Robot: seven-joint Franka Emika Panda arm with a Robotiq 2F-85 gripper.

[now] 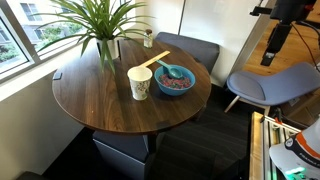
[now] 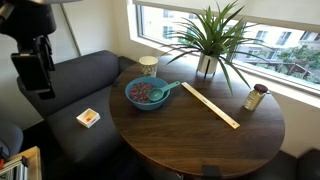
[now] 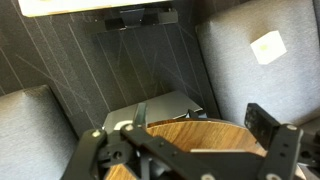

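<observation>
My gripper is open in the wrist view, its two dark fingers wide apart with nothing between them. In exterior view 1 it hangs at the upper right, off the table's side. A blue bowl (image 1: pixel 174 82) of small dark reddish pieces sits on the round wooden table (image 1: pixel 90 95), and a teal spoon (image 1: pixel 176 71) rests in it. Beside the bowl stands a patterned paper cup (image 1: pixel 140 84). A flat light wooden strip (image 2: pixel 210 106) lies on the tabletop. The small jar (image 2: pixel 255 97) stands near the window side.
A leafy plant (image 2: pixel 208 50) in a pot stands on the table by the window. Grey chairs (image 1: pixel 190 48) are around it. A small white and orange box (image 2: pixel 88 118) lies on a seat. Much of the tabletop is bare.
</observation>
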